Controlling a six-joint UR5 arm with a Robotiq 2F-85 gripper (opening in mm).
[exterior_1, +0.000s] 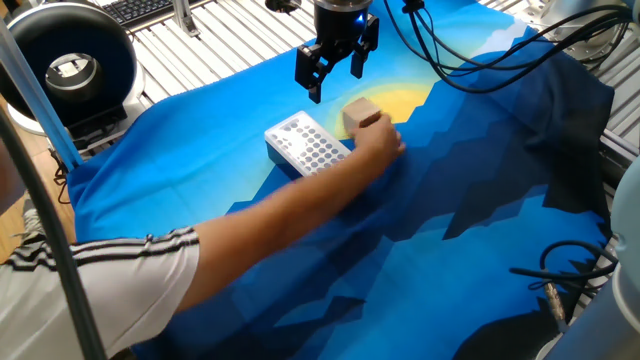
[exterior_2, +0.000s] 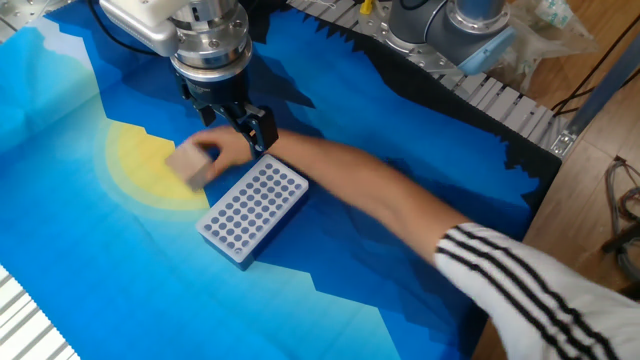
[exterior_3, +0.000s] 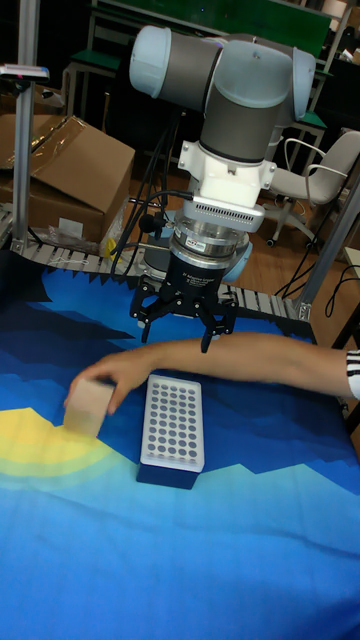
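My gripper (exterior_3: 176, 329) hangs above the cloth with its two fingers spread wide and nothing between them. Below it stands a blue box with a white perforated top (exterior_3: 173, 421), a tube rack by its look. A person's hand grips a light brown wooden block (exterior_1: 360, 113) beside the rack, over the yellow sun print. In the second exterior view the block (exterior_2: 189, 164) is blurred and tilted in the hand. Whether it touches the cloth is hard to tell.
The person's arm (exterior_2: 350, 180) reaches across the cloth, close under the gripper. Dark cables (exterior_1: 500, 75) loop beside the robot. Much of the printed cloth (exterior_3: 160, 565) in front of the rack is clear.
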